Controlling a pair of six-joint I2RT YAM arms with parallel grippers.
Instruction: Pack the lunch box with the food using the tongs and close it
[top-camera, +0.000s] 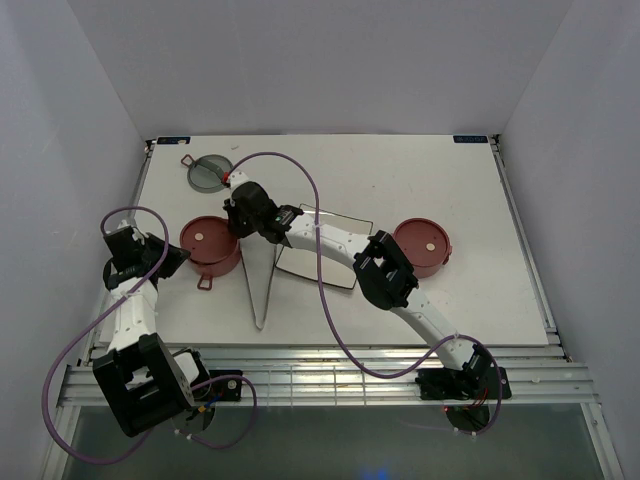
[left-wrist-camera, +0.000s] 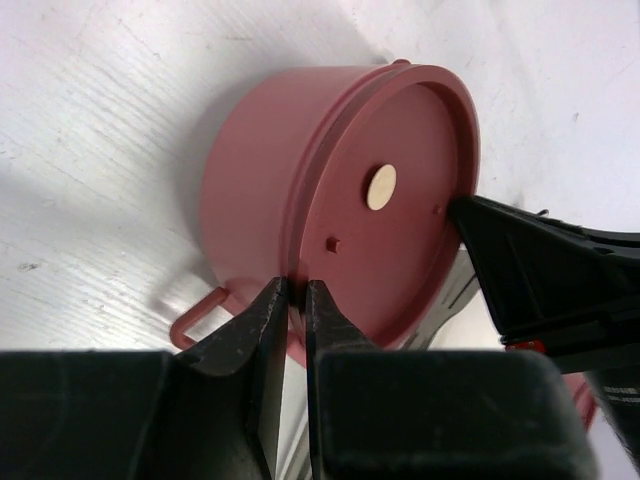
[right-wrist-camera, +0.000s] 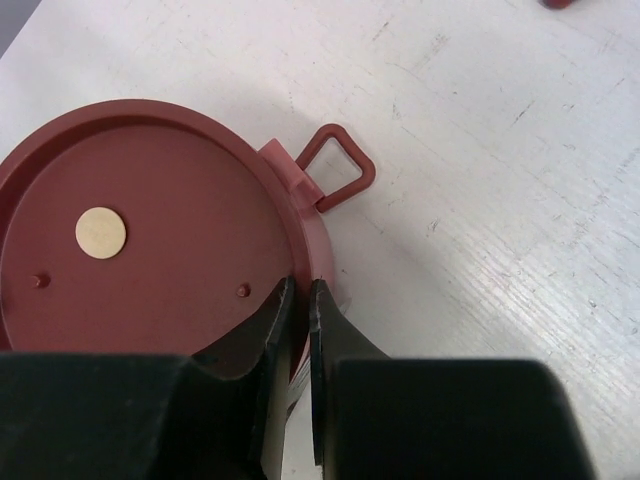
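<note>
A round, dark red lunch box container (top-camera: 211, 245) with a pale dot inside stands at the table's left, its handle toward the front. My left gripper (top-camera: 184, 250) is shut on its left rim, and my right gripper (top-camera: 231, 222) grips the rim on the other side. In the left wrist view the rim (left-wrist-camera: 322, 190) runs between the closed fingertips. The right wrist view shows the container wall (right-wrist-camera: 316, 245) pinched near the loop handle (right-wrist-camera: 345, 170). Farther right is another dark red container (top-camera: 423, 246).
A grey-green round lid (top-camera: 209, 174) with a red loop lies at the back left. Grey tongs (top-camera: 258, 275) lie right of the gripped container. A white rectangular tray (top-camera: 318, 268) sits mid-table beneath the right arm. The back right is clear.
</note>
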